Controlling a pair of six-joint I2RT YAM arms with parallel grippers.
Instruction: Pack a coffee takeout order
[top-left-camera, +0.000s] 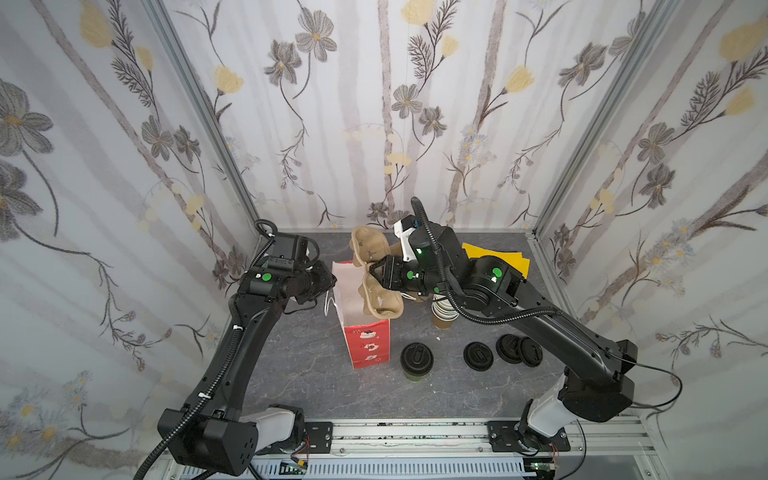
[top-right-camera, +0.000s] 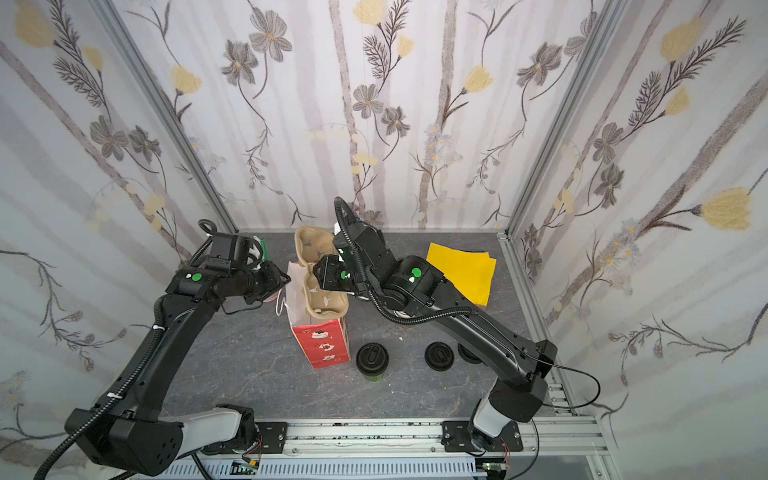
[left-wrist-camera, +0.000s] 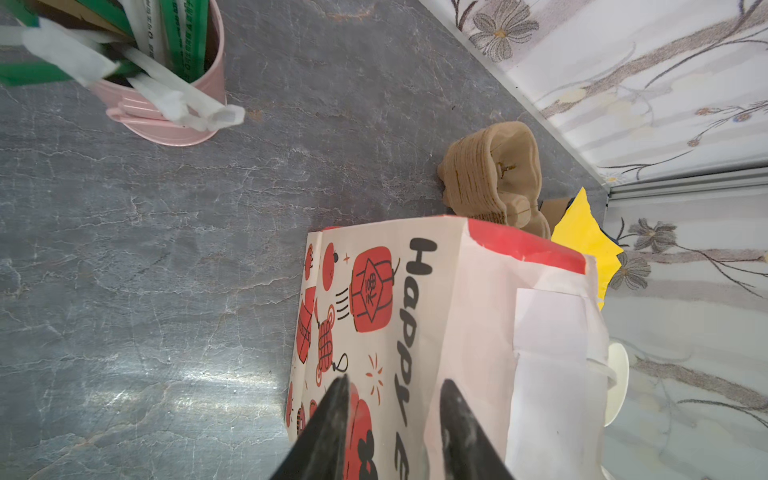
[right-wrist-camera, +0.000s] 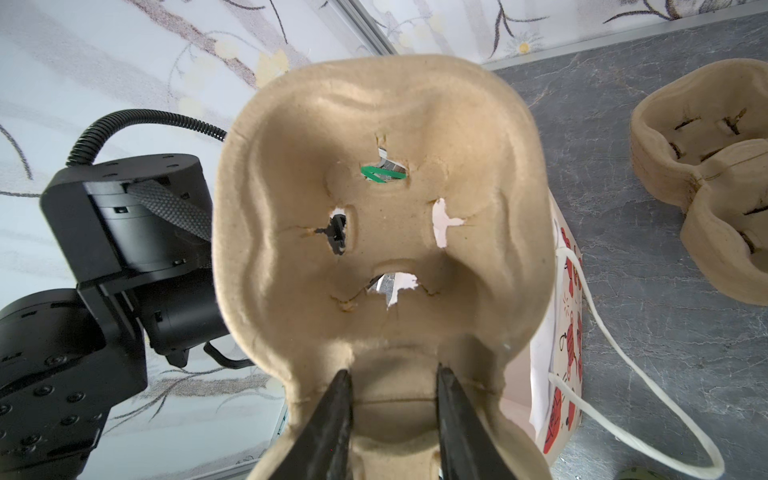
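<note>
A brown cup carrier (top-left-camera: 382, 302) hangs over the mouth of the red-and-white paper bag (top-left-camera: 368, 344). My right gripper is shut on the carrier's narrow middle bridge. Both carrier pockets are empty, and the bag shows through slots in its base. On the bag's left side, my left gripper (top-left-camera: 331, 281) stands part open near the upper edge; in the left wrist view its fingers (left-wrist-camera: 329, 428) overlap the printed side, and contact cannot be told. A black-lidded cup (top-left-camera: 416, 360) stands upright in front of the bag, to its right.
Stacked spare carriers (left-wrist-camera: 480, 176) sit behind the bag. Right of it are stacked paper cups (top-left-camera: 443, 313), loose black lids (top-left-camera: 478, 356) and yellow sheets (top-right-camera: 464, 272). A pink bucket (left-wrist-camera: 172, 132) holds wrapped straws. White handle cord (right-wrist-camera: 656, 392) loops out beside the bag.
</note>
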